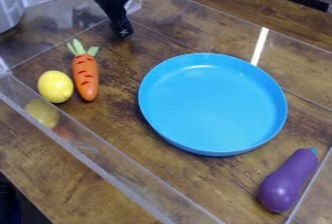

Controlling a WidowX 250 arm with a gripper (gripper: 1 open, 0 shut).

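Note:
My black gripper (119, 22) hangs at the top left of the camera view, above the back of the wooden surface, behind the carrot; its dark fingers are hard to make out, with nothing visible held. An orange carrot (85, 76) with green leaves lies at the left, beside a yellow lemon (54, 86). A large blue plate (213, 105) is in the middle right, empty. A purple eggplant (288, 183) lies at the lower right.
Clear low walls (91, 170) border the wooden work area. A white checked cloth hangs at the top left edge. The wood between carrot and plate, and behind the plate, is clear.

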